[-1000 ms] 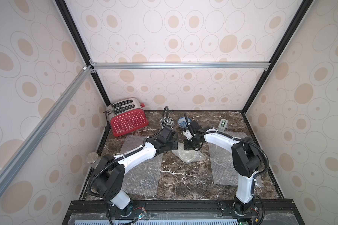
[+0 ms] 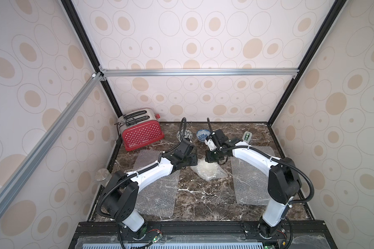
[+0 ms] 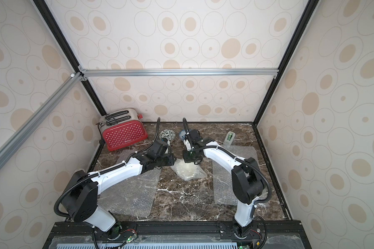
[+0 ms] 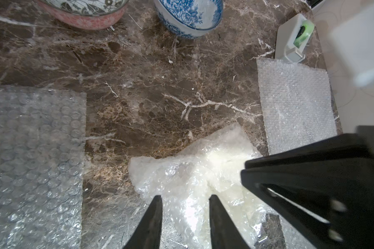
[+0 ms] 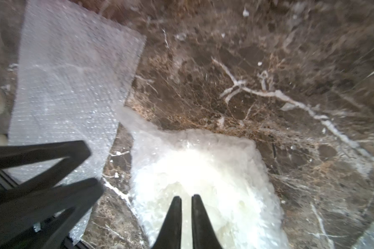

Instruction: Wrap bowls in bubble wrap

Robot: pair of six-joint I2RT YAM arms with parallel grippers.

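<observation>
A crumpled bubble-wrap bundle (image 2: 208, 170) with a pale round mass inside lies mid-table, apparently a wrapped bowl. My left gripper hovers at it, part open, nothing visible between its fingers. My right gripper is above the bundle, its tips slightly apart with nothing clearly held. At the back stand a red-rimmed patterned bowl (image 4: 87, 16) and a blue floral bowl (image 4: 187, 22). Flat bubble-wrap sheets lie left (image 2: 153, 199) and right (image 2: 253, 191).
A red toaster (image 2: 141, 132) stands at the back left, a white-green item (image 2: 246, 137) at the back right. The front middle of the table is clear.
My right arm has risen and shifted, its gripper now higher over the bundle. The left arm looks unchanged.
</observation>
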